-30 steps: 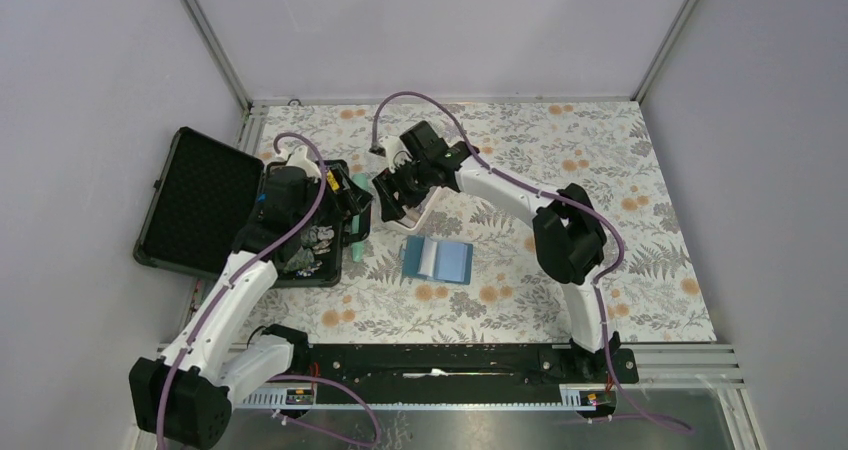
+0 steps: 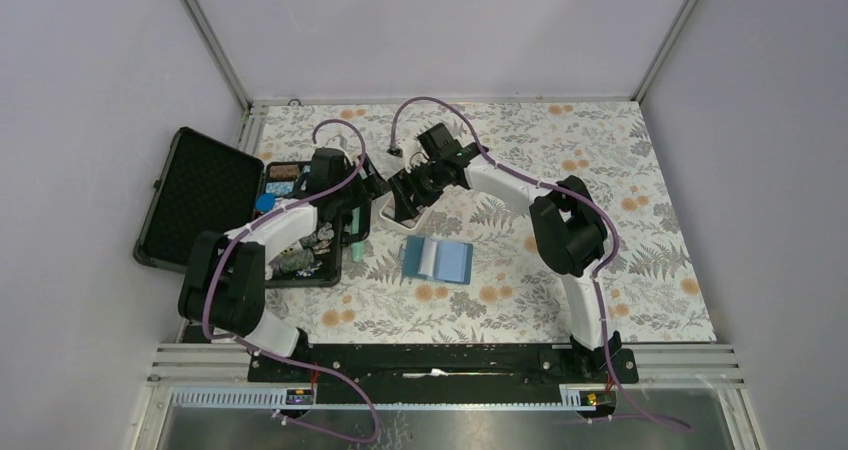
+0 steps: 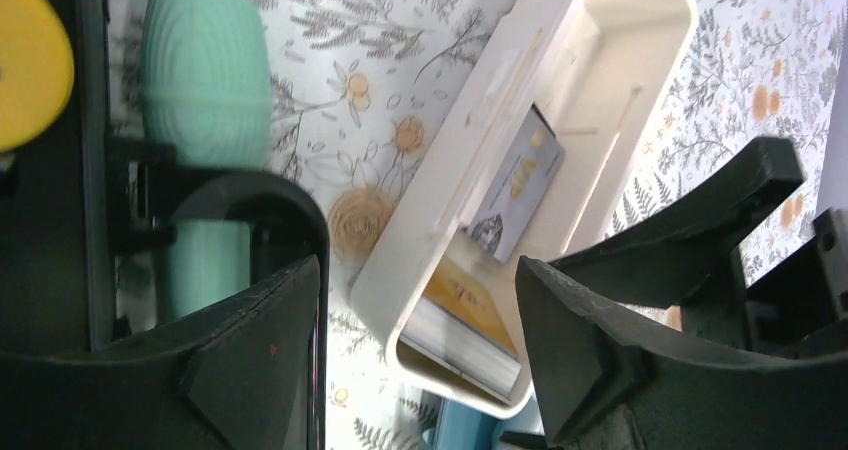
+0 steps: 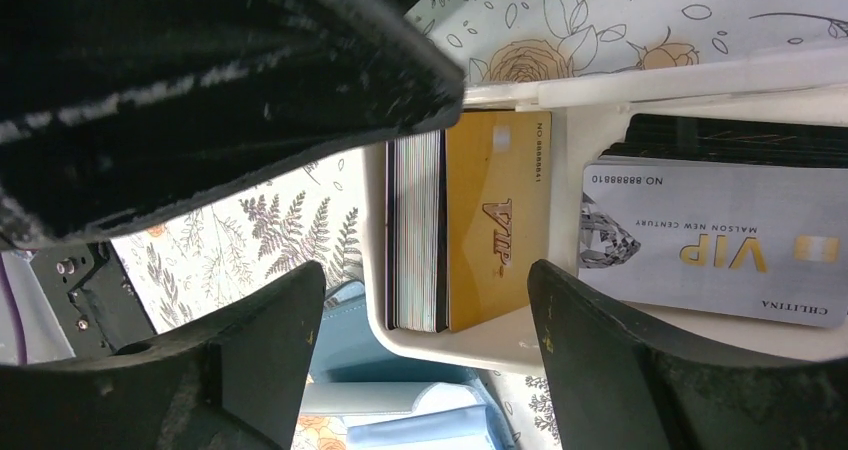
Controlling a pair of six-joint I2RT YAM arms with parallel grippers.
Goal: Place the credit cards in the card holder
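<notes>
A stack of gold VIP cards (image 4: 500,225) stands in the near end of a white box (image 4: 575,195). Beside it in the same box lies a silver VIP card (image 4: 715,235) on darker ones. Below the box, the blue card holder (image 2: 437,260) rests open on the table. My right gripper is open over the box, its fingers apart on either side of the gold stack in view, gripping nothing. My left gripper, also open and empty, points at the box from its left. The top view hides most of the box's contents behind the grippers.
An open black case (image 2: 300,282) full of small items is left of the box, its lid (image 2: 200,200) folded outward. A green item (image 3: 205,70) lies by its edge. The two grippers are very close together. The table's right side is clear.
The left arm has swung rightward, bringing its gripper from over the case to beside the box. My right gripper has shifted slightly right over the box. The card holder has stayed put.
</notes>
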